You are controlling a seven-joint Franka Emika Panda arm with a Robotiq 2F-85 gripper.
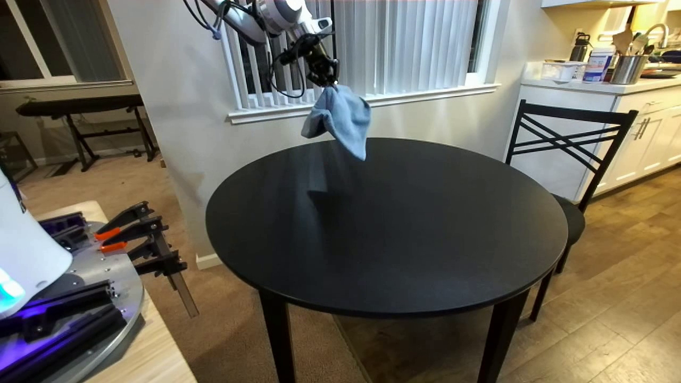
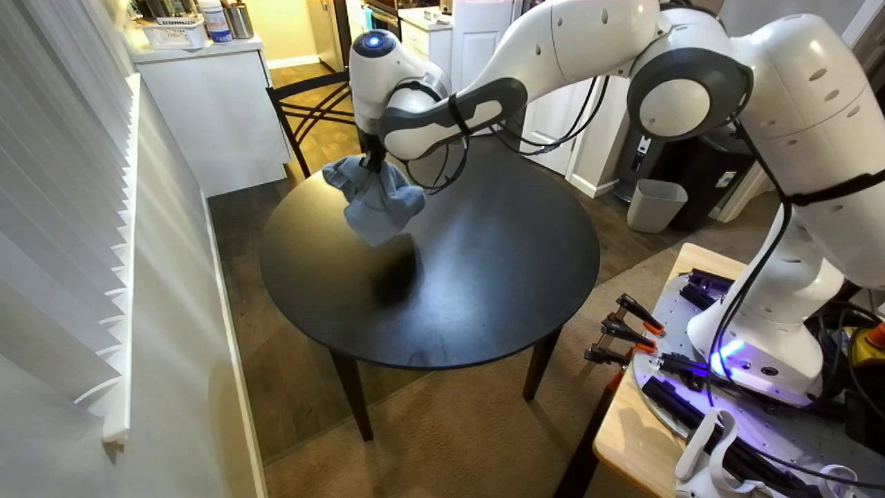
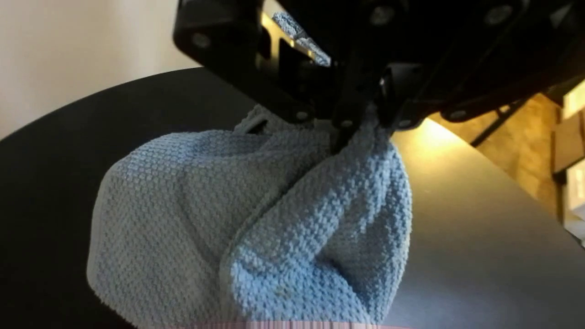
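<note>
A light blue textured cloth [image 1: 345, 118] hangs in loose folds above the far part of the round black table [image 1: 415, 242]. My gripper [image 1: 333, 84] is shut on the top of the cloth, which drapes down on both sides of the fingers. In the second exterior view the cloth [image 2: 379, 203] hangs clear of the tabletop, its shadow falling on the surface. The wrist view has the cloth [image 3: 307, 236] filling the lower middle, pinched below the dark gripper. Where the fingertips meet is partly hidden by folds.
The tabletop is otherwise bare. A black chair [image 1: 571, 137] stands at its right side, and a wall with a window sill [image 1: 408, 97] runs close behind. Clamps [image 1: 143, 236] hold the robot's base plate to a wooden stand at the left.
</note>
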